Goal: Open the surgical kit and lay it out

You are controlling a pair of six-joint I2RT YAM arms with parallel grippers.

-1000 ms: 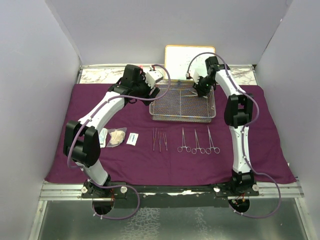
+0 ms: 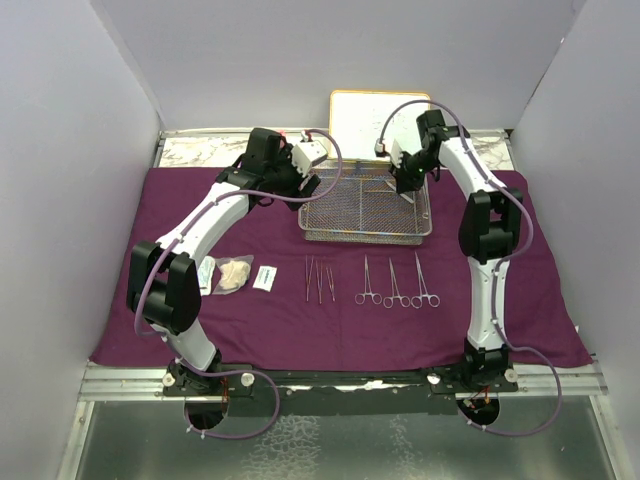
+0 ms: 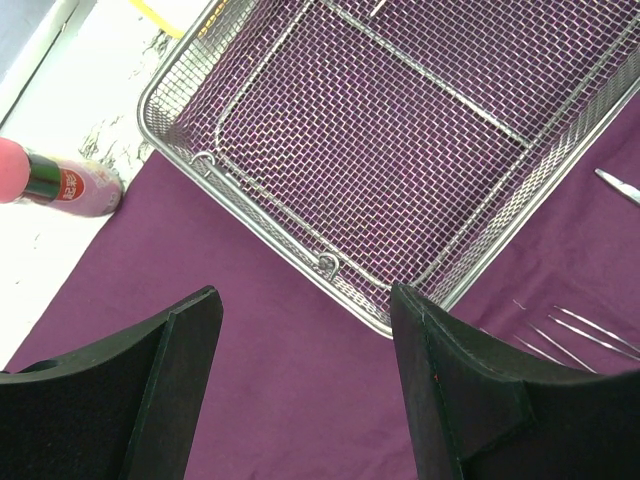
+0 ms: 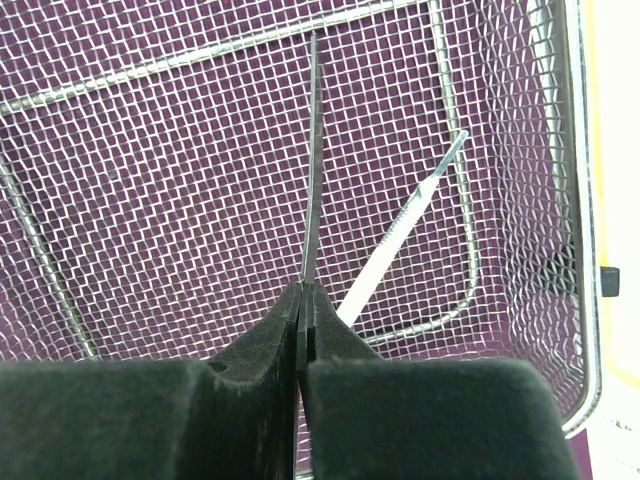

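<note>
My left gripper stands open over the left side of the wire basket (image 3: 250, 222), nothing between its fingers. My right gripper is shut over the basket's interior; a thin metal blade-like instrument (image 4: 315, 150) runs up to its tips, and I cannot tell if it is gripped. A scalpel handle (image 4: 390, 245) lies beside it on the mesh. Tweezers (image 2: 319, 280) and three scissor-like clamps (image 2: 395, 296) lie in a row on the purple drape in front of the basket, with packets (image 2: 264, 278) and a gauze bag (image 2: 234, 272) at left.
A white board with yellow edge (image 2: 372, 110) stands behind the basket. A bottle (image 3: 85, 188) sits on the marble strip at back left. The drape's outer right (image 2: 540, 300) and front areas are clear.
My right arm has shifted slightly to the right, its gripper still over the basket. The left arm and the laid-out items look unchanged.
</note>
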